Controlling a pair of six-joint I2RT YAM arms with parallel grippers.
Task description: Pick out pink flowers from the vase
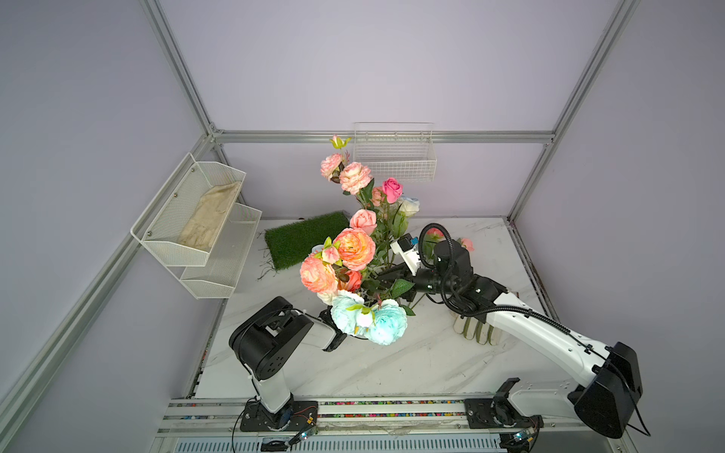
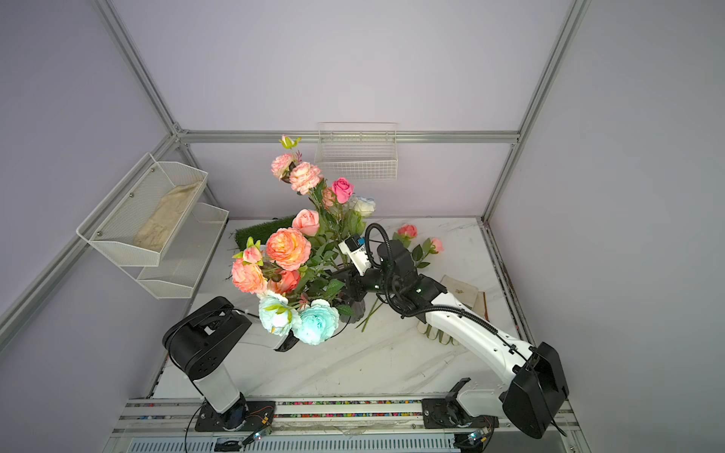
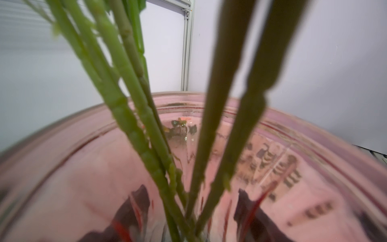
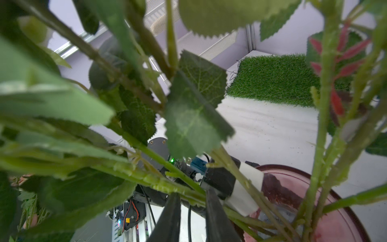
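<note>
Pink flowers [image 1: 355, 178] rise from the bouquet's far side, with a deeper pink rose [image 1: 392, 189] beside them. Orange blooms [image 1: 354, 248] and pale blue ones [image 1: 386, 323] lean towards the near left. In the right wrist view the pink glass vase [image 4: 283, 167] stands low right, stems spreading from it. My left gripper is shut on the vase, its dark fingers [image 3: 258, 219] seen low through the glass. Among the leaves, my right gripper has its fingertips apart; a green stem [image 4: 169, 165] crosses at the tips, and whether it lies between them is unclear.
Two pink flowers [image 2: 408, 231] lie on the table at the back right, near a pair of gloves [image 2: 462, 290]. A grass mat [image 1: 302, 238] lies at the back left beside the white wall rack [image 1: 226, 264]. The front table is clear.
</note>
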